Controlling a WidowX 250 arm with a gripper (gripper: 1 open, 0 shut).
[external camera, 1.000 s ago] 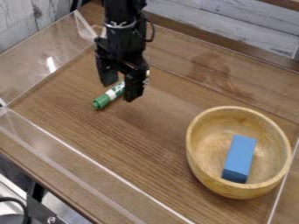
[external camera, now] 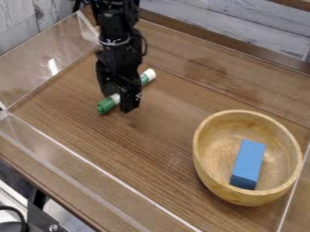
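Observation:
My black gripper [external camera: 119, 98] hangs at the upper left of the camera view, low over a green and white elongated object [external camera: 105, 106] lying diagonally on the wooden surface, partly hidden by it. The gripper is dark and open here; the green and white object sits between its fingers.
A beige oval bowl [external camera: 216, 131] at the lower right holds a blue block [external camera: 247, 165]. The middle and lower left of the wooden surface are clear. Pale raised edges border the surface at the left and top right.
The gripper and arm have shifted left, in toward the green and white object. The bowl and blue block have not moved.

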